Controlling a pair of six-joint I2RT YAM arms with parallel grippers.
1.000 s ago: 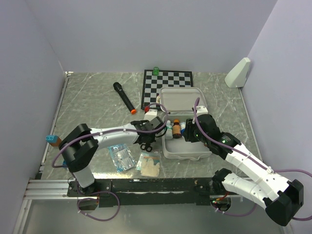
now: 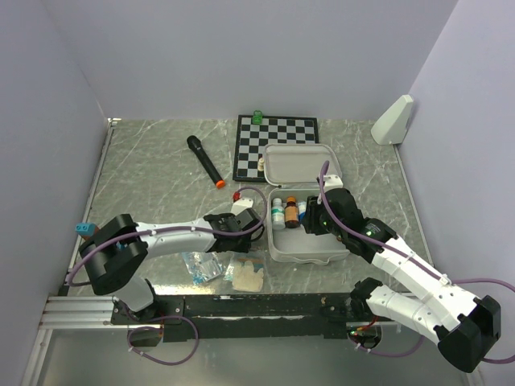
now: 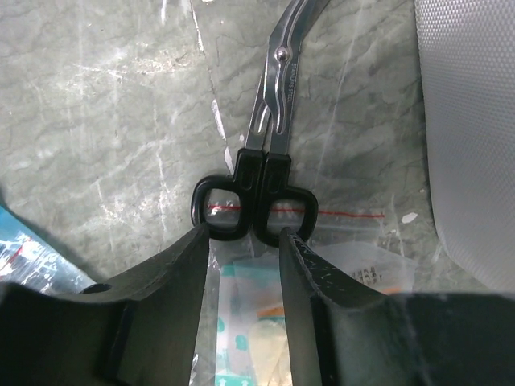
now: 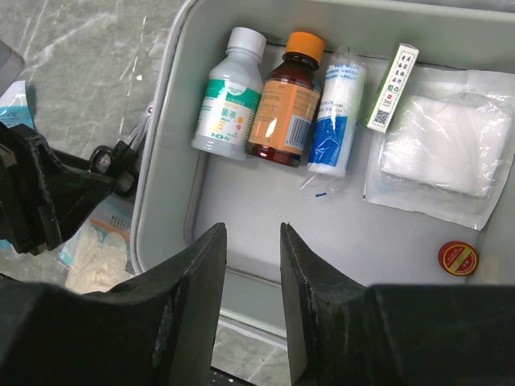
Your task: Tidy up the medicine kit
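Black-handled scissors [image 3: 273, 185] lie on the table left of the grey kit box [image 4: 169, 121], handles beside a plastic bag [image 3: 257, 330]. My left gripper is open just at the handles, nothing held. The box holds a white bottle [image 4: 225, 112], an orange-capped brown bottle [image 4: 282, 112], a bandage roll [image 4: 334, 117], a narrow carton [image 4: 393, 84], a gauze pack [image 4: 441, 145] and a red tin [image 4: 458, 258]. My right gripper hangs open over the box, empty.
A blue bag [image 2: 201, 268] lies left of the scissors. The box lid [image 2: 298, 161], a checkered board [image 2: 278, 129] and a microphone [image 2: 205, 161] are behind. The table's back left is fairly clear.
My left gripper moved left and toward the front of the table over the last second, down to the scissors' handles. The right arm is unmoved.
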